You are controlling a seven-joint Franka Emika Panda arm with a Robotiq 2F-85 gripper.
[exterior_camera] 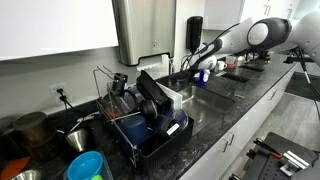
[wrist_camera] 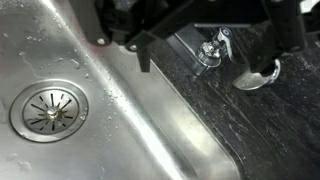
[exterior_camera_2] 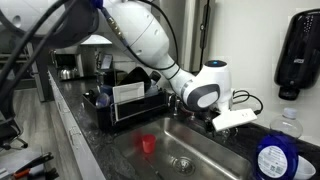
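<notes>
My gripper is open over the sink's back edge, its dark fingers spread apart at the top of the wrist view. Between and below them is a shiny metal fitting (wrist_camera: 208,54) on the dark counter, with a curved metal piece (wrist_camera: 258,79) to its right; they look like parts of a faucet. Nothing appears gripped. The steel sink (wrist_camera: 120,130) shows a round drain (wrist_camera: 48,110) at lower left. In exterior view 2 the white arm (exterior_camera_2: 140,35) reaches down to the back of the sink. A red cup (exterior_camera_2: 148,144) stands in the basin.
A black dish rack (exterior_camera: 165,145) full of pans stands beside the sink. At the other side are a large clear bottle with a blue label (exterior_camera_2: 277,150) and a white bowl (exterior_camera_2: 304,168). A blue tub (exterior_camera: 88,166) and metal pots (exterior_camera: 36,126) stand farther along.
</notes>
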